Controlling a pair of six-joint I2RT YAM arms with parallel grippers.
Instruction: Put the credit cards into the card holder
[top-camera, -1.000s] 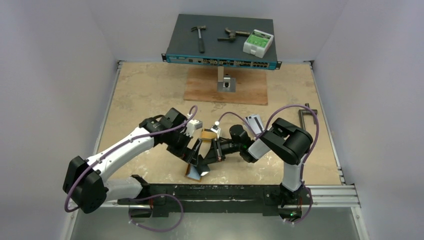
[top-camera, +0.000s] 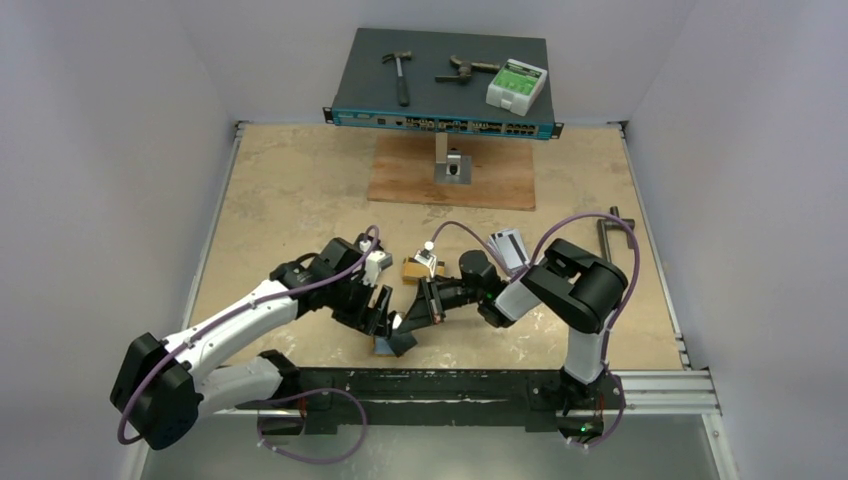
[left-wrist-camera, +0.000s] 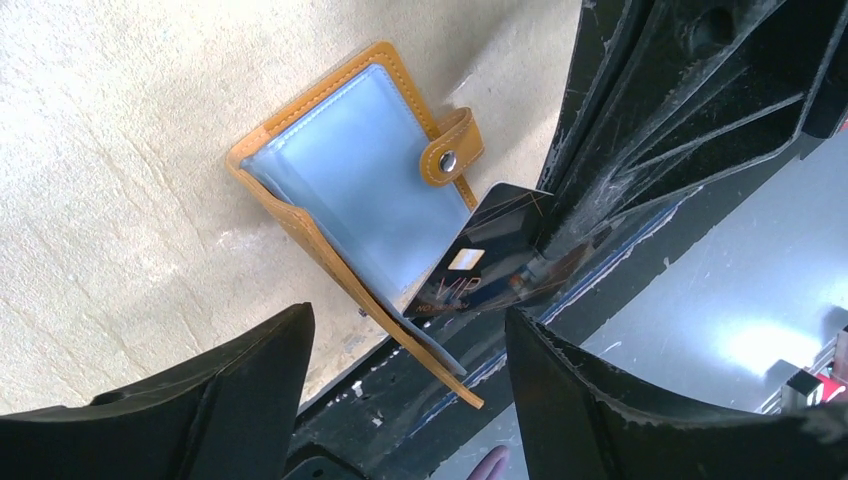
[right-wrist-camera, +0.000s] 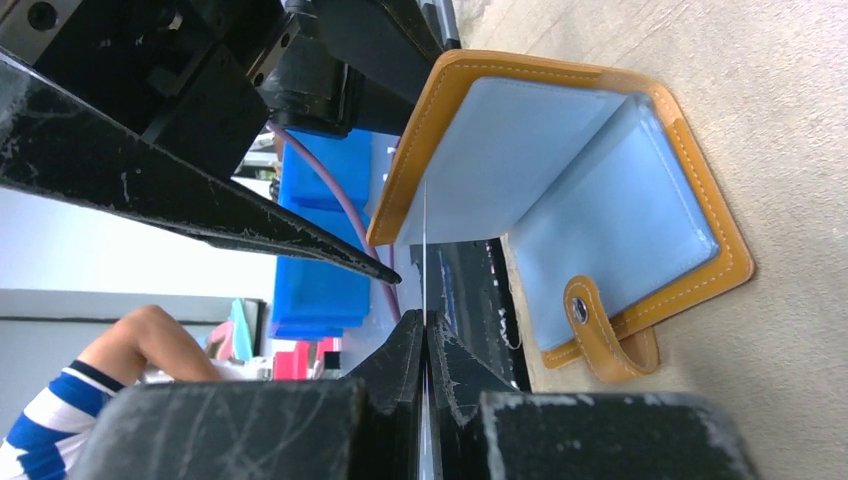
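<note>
The tan card holder (left-wrist-camera: 370, 170) with its blue inside lies spread on the table near the front edge, its snap strap (left-wrist-camera: 455, 148) loose. One flap stands raised between the parted fingers of my left gripper. Whether either finger touches that flap I cannot tell. A dark card (left-wrist-camera: 480, 245) is pinched in my right gripper, which is shut on it. Seen edge-on in the right wrist view, the card (right-wrist-camera: 424, 255) stands as a thin line in front of the holder. In the left wrist view its corner overlaps the holder's blue side.
Behind the grippers sits a tan object (top-camera: 414, 271), partly covered. White and grey cards (top-camera: 509, 248) lie behind the right arm. A dark tool (top-camera: 612, 236) rests by the right edge. The table's left rear is clear.
My left gripper has come down and slightly left over the holder, hiding more of it. The right arm has hardly moved, with the card still in its grip.
</note>
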